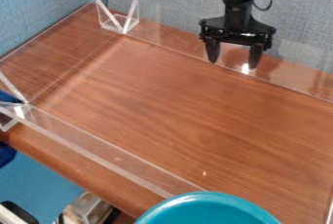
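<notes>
The black gripper (233, 49) hangs at the upper middle, over the back strip of the wooden work surface (169, 111), near the clear back wall. Its two fingers point downward and stand apart, with nothing seen between them. A teal bowl (208, 211) is cut off at the bottom edge of the view.
Clear low walls with clear corner brackets (119, 21) border the surface. At the left edge are a blue item (7, 101) and, lower, some metal and black objects below the surface. The middle of the wood is bare.
</notes>
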